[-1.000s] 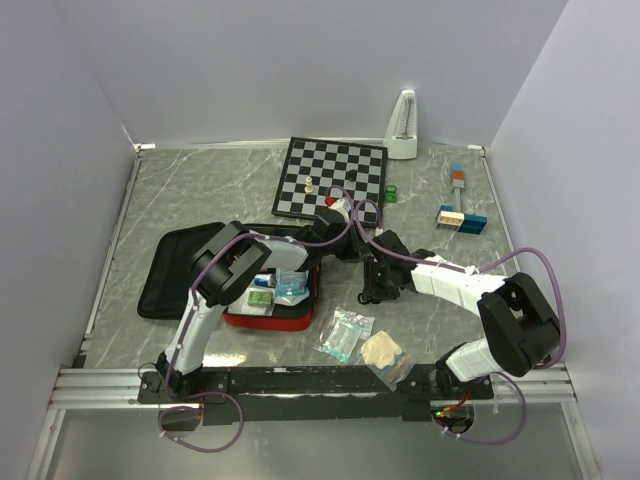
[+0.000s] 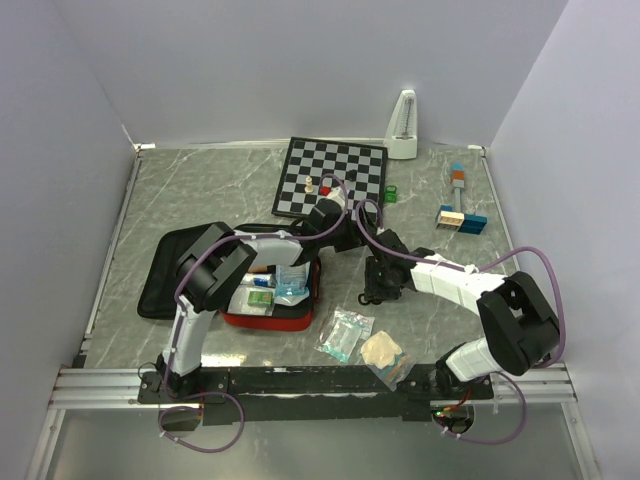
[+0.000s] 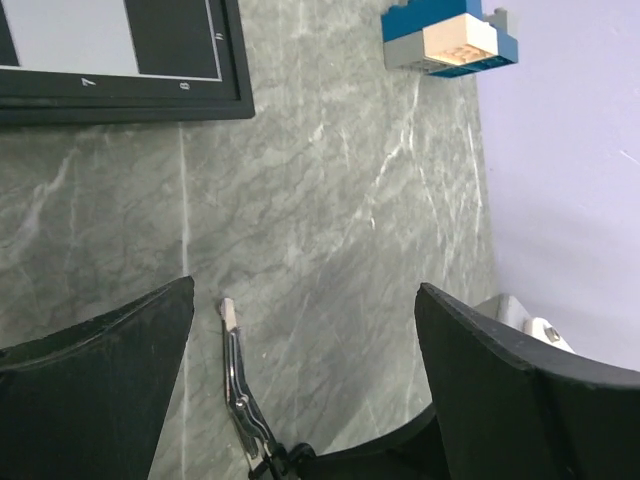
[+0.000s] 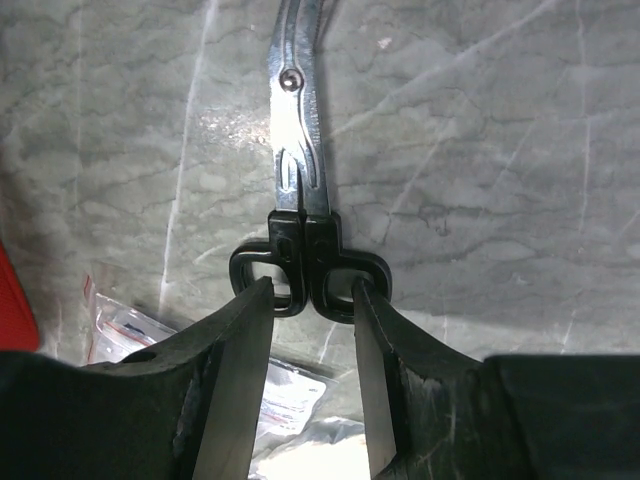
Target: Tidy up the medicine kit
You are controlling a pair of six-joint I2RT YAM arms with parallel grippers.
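Metal scissors with black handles (image 4: 322, 262) lie on the grey marbled table, blades pointing away in the right wrist view. My right gripper is partly open over the handles, one finger at each loop, with a visible gap between the fingertips; whether they touch is unclear. My left gripper stands wide open and empty above the table, the scissors' blades (image 3: 234, 370) showing below between its fingers. In the top view the open red medicine kit (image 2: 275, 322) holds packets and small items, partly hidden by my left arm.
Two clear bags lie in front, one with silvery packets (image 2: 345, 333), one with beige contents (image 2: 381, 350). Behind are a chessboard (image 2: 316, 165), a white metronome (image 2: 403, 125) and a green object (image 2: 391, 193). A blue block structure (image 2: 461, 219) stands right.
My left arm has shifted slightly left and away from the front, its gripper moving a little off the right one. The right arm looks nearly still, and the scissors' handles have stayed in place.
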